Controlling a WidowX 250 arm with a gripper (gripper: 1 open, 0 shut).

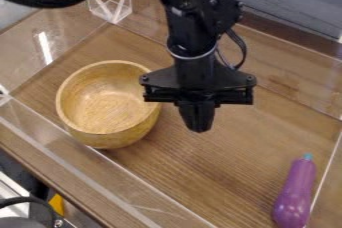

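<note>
The black gripper (pixel 199 116) hangs over the middle of the wooden table, shut, with nothing visible between its fingertips. Left of it is an empty yellow bowl (pixel 94 112), its right side close to or behind the gripper body. A purple eggplant-like toy (pixel 295 192) with a light blue tip lies at the front right, well apart from the gripper.
The bare table (pixel 187 182) is clear in front of the gripper and to the right behind it. A clear plastic bracket (pixel 112 4) stands at the back left. Cables and a small yellow item lie beyond the lower left edge.
</note>
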